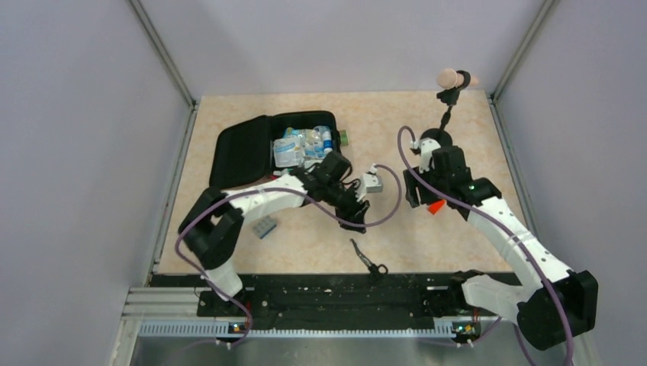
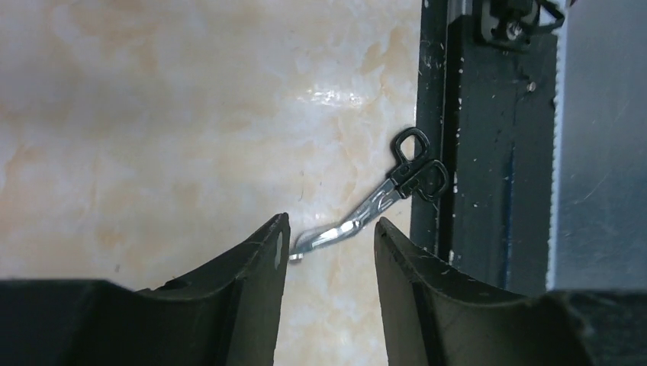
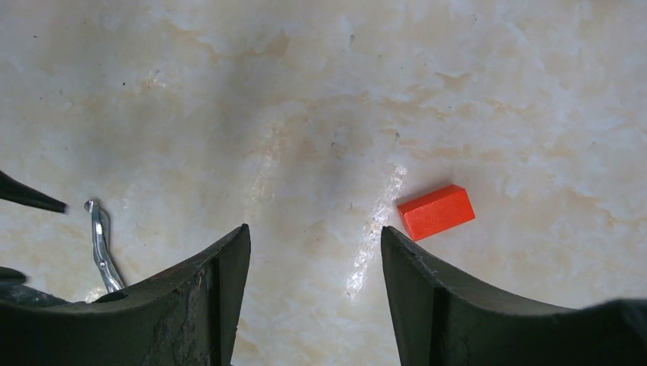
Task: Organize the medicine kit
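Observation:
Silver scissors with black handles [image 1: 368, 257] lie near the table's front edge. My left gripper [image 1: 352, 225] hovers just behind them; its fingers [image 2: 259, 267] stand apart with nothing between, the blades showing beyond them in the left wrist view. A small red box [image 3: 436, 212] rests on the right side of the table, partly under my right gripper [image 1: 413, 194] as seen from above. That gripper is open and empty, with the red box beyond its right finger [image 3: 416, 290]. The black kit [image 1: 240, 152] lies unfolded at the back left, bottles and packs inside, its front partly hidden by my left arm.
A grey blister pack [image 1: 264, 226] lies in front of the kit, close to the left arm. A green box [image 1: 343, 138] touches or nearly touches the kit's right side. A black stand [image 1: 447, 110] rises at the back right. The back middle is clear.

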